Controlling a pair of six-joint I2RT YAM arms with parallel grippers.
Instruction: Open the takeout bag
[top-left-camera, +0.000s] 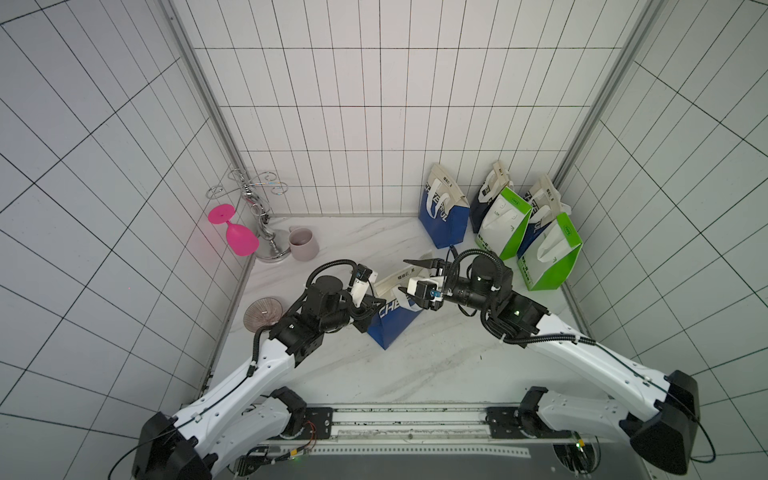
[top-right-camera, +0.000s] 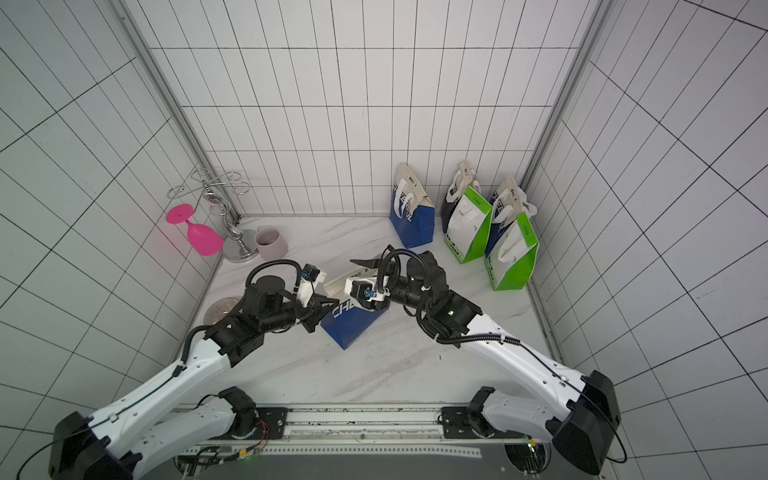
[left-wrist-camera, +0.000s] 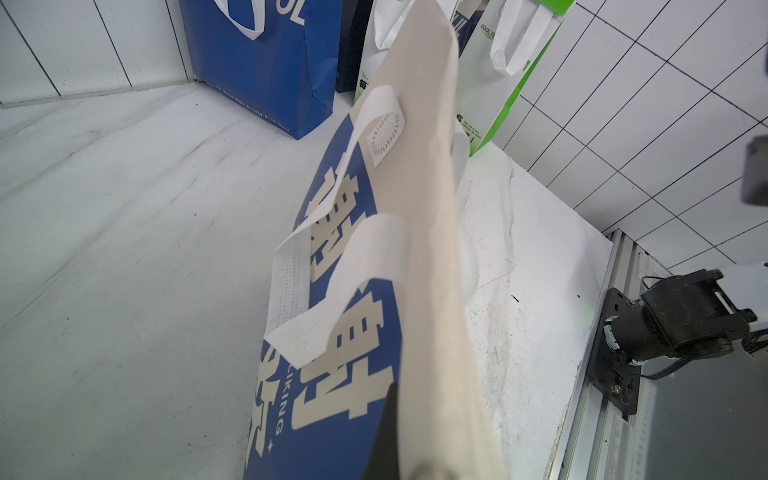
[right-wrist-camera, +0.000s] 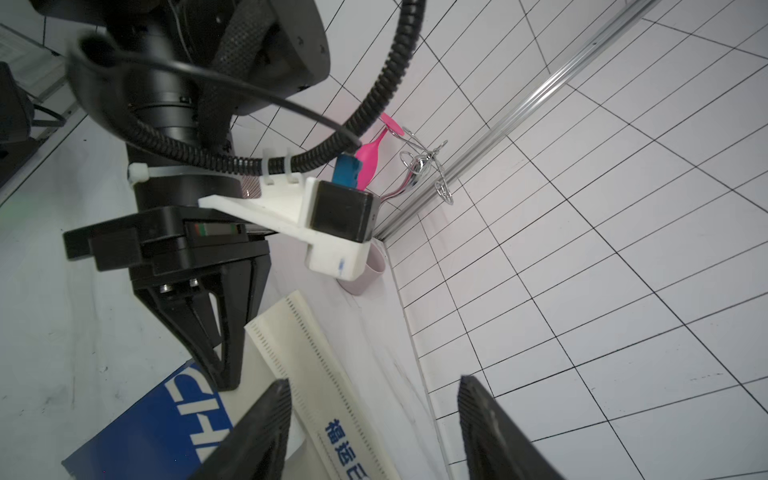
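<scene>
The takeout bag (top-left-camera: 389, 326), blue below with a cream top and white handles, stands at the middle of the counter between both arms. Its top looks flat and folded together. At its left side my left gripper is shut, its tips overlapping the bag's edge. In the left wrist view a dark finger (left-wrist-camera: 387, 444) lies against the bag's blue face (left-wrist-camera: 352, 336); the other finger is hidden behind the cream top (left-wrist-camera: 436, 320). My right gripper hangs over the right part of the bag, open, nothing between its fingers.
At the back right stand a blue bag (top-left-camera: 448, 224) and several others, including green-and-white ones (top-left-camera: 552, 260). A metal rack (top-left-camera: 254, 204) with a pink goblet (top-left-camera: 240, 238), a mug (top-left-camera: 303, 245) and a glass dish (top-left-camera: 262, 313) occupy the left. The front counter is clear.
</scene>
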